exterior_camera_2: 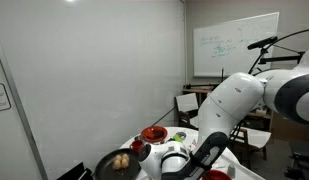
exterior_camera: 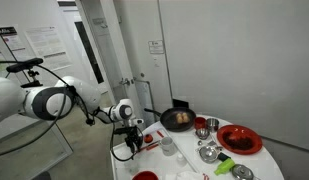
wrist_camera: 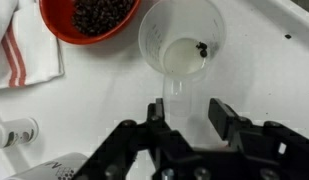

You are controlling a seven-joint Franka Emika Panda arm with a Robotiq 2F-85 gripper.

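A clear plastic cup or scoop (wrist_camera: 182,35) with a handle (wrist_camera: 177,92) lies on the white table in the wrist view, a few dark beans inside it. My gripper stands with its fingers apart, and the handle's end reaches toward the gap between them. Whether either finger touches the handle cannot be made out. A red bowl (wrist_camera: 57,18) of dark beans sits just beyond, at the upper left. In the first exterior view my gripper (exterior_camera: 134,146) is low over the table's left side, behind the red bowl (exterior_camera: 145,176).
A striped towel (wrist_camera: 32,50) and a white cup (wrist_camera: 14,132) lie left in the wrist view. Farther along the table are a black pan (exterior_camera: 177,120), a wide red bowl (exterior_camera: 239,139), metal pots (exterior_camera: 208,153) and a light mug (exterior_camera: 168,146). Bare table surrounds the scoop's right side.
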